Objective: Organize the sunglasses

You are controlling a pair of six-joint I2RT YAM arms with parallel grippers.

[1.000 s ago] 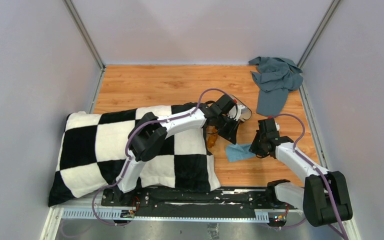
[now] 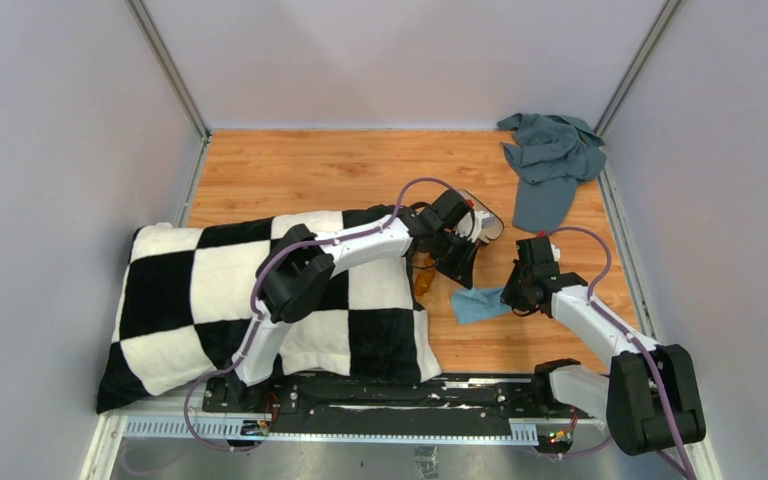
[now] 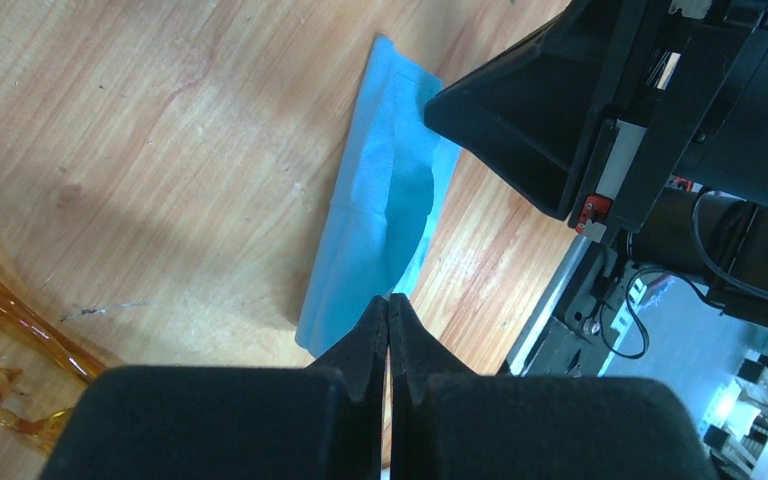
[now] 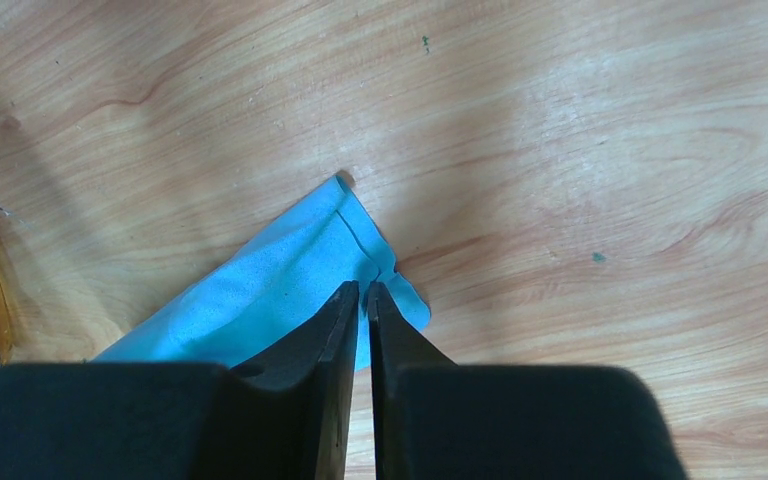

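A small light-blue cloth [image 2: 477, 305], folded and partly raised along one side, lies on the wooden table between my two arms. My left gripper is shut with its fingertips against the cloth's edge. At the other end, my right gripper is shut too, its tips over a corner fold. Whether either one pinches any fabric is unclear. Amber glasses [image 2: 424, 280] lie on the table left of the cloth, partly under the left arm. An oval grey-white object, perhaps a case [image 2: 493, 226], shows behind the left gripper, which hides part of it.
A black-and-white checkered blanket [image 2: 240, 280] covers the left side of the table. At the back right lies a crumpled grey-blue garment [image 2: 550, 160]. Bare wood [image 2: 350, 165] is clear along the back. The right gripper's dark body crowds the left wrist view.
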